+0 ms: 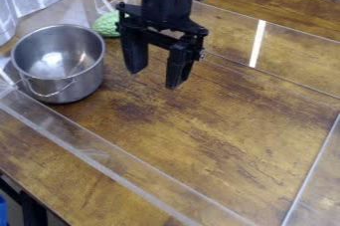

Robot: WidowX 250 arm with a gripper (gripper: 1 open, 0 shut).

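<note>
My black gripper hangs over the wooden table at the upper middle, just right of a steel pot. Its two dark fingers stand apart, one at the left and one at the right, with nothing visible between them. A green object lies behind the gripper at the back left, partly hidden by it.
The wooden table is clear across the middle, front and right. Clear panels or strips run along the left and right sides. Crumpled clear material lies at the top left corner.
</note>
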